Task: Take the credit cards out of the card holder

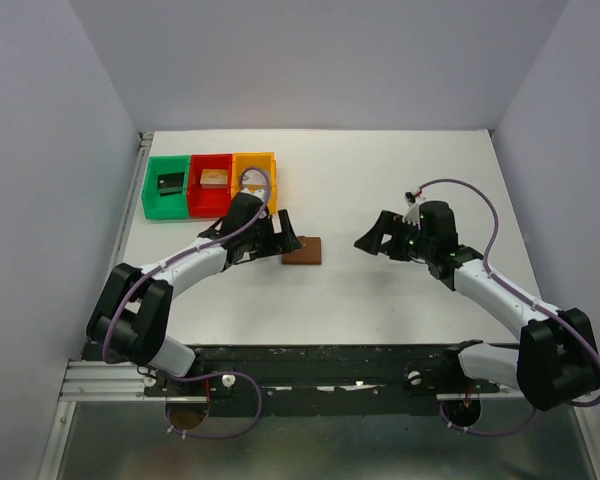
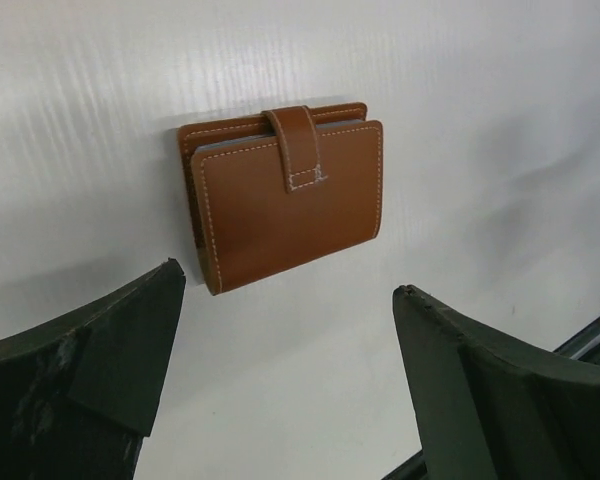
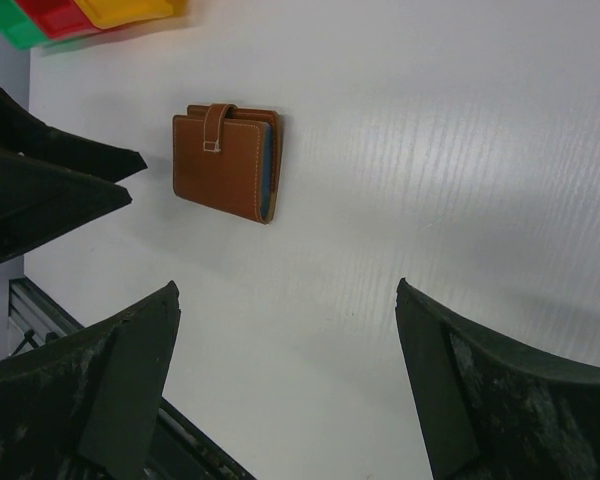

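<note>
A brown leather card holder (image 1: 302,252) lies on the white table, its strap (image 2: 297,150) folded over the top edge. Between its covers a bluish-grey layer shows at the side in the right wrist view; whether that is a card I cannot tell. Just left of the holder, my left gripper (image 1: 289,237) stands open with nothing between its fingers. It appears in the right wrist view, too, apart from the holder (image 3: 220,165). Well to the right, my right gripper (image 1: 371,240) is open and empty over bare table.
Green (image 1: 166,210), red (image 1: 210,204) and yellow (image 1: 270,170) bins stand at the back left, with items inside. Both the back and the right of the table are otherwise clear. A dark rail (image 1: 320,368) runs along the front edge.
</note>
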